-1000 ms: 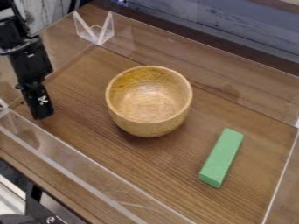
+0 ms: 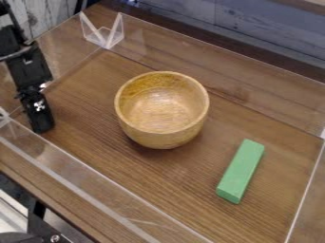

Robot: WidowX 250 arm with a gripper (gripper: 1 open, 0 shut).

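Note:
The black gripper [image 2: 36, 106] reaches in from the left edge, its tip low over the wooden floor [image 2: 114, 190] near the left wall of the tray. Whether anything is between its fingers is too small and dark to tell. To its right sits a large yellow bowl [image 2: 162, 109]. A green block [image 2: 240, 171] lies at the lower right, well apart from the gripper.
A clear plastic piece [image 2: 105, 30] stands at the upper left. The wood is bare between the bowl and the green block and along the front. Tray walls border the space at the back and sides.
The gripper moved slightly down and to the left from a second ago. The bowl and green block are unchanged.

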